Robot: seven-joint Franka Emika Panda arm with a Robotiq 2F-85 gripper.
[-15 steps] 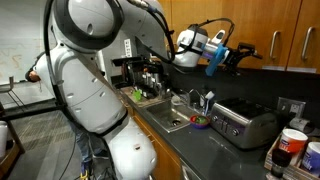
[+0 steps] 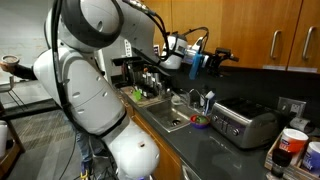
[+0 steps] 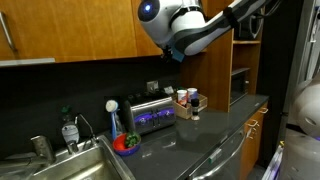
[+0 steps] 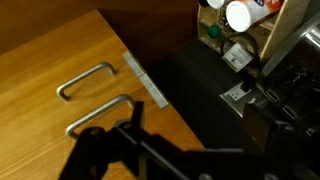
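My gripper hangs high in front of the wooden upper cabinets, over the counter. It stands open, with nothing seen between its fingers. Its dark fingers also reach up from the bottom of the wrist view, near the orange cabinet doors with two metal handles. Well below the gripper, a silver toaster rests on the dark counter. Exterior view 2 shows that toaster against the black back wall, while the arm there hides the gripper itself.
A wooden box with cups and a bottle stands beside the toaster. On its other side are a red bowl with colourful contents and the sink. The counter's front middle is clear. The cabinets bound the space behind the gripper.
In exterior view 1 my arm and gripper have shifted left along the cabinets and tilted somewhat. Objects on the counter have stayed where they were.
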